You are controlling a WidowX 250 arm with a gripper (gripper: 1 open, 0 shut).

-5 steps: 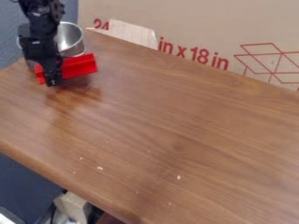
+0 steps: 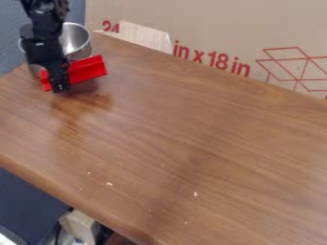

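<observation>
A red box-shaped object (image 2: 86, 70) lies at the far-left corner of the wooden table. A metal pot (image 2: 76, 41) stands just behind it. My black gripper (image 2: 54, 82) reaches down from the top left in front of the pot, its fingertips low at the red object's left part. Whether the fingers grip it, I cannot tell; they partly hide it.
The wooden tabletop (image 2: 192, 144) is clear to the right and in front. A large cardboard panel (image 2: 236, 38) with red print runs along the back. The table's left edge drops to a blue-grey area.
Over the last second my gripper and the red object have shifted only very slightly. Little else differs.
</observation>
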